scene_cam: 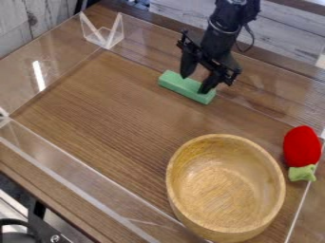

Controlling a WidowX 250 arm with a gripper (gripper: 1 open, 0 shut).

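Observation:
A green block [188, 89] lies on the wooden table toward the back centre. My black gripper [202, 72] is lowered over it, its fingers at either side of the block's upper part; whether they touch it or are closed on it I cannot tell.
A yellow bowl [223, 189] fills the lower right. A red object [301, 144] with a light green piece [301, 174] lies at the right edge. A clear wire-like holder [102, 31] stands at the back left. The left and middle table [95, 133] are otherwise clear.

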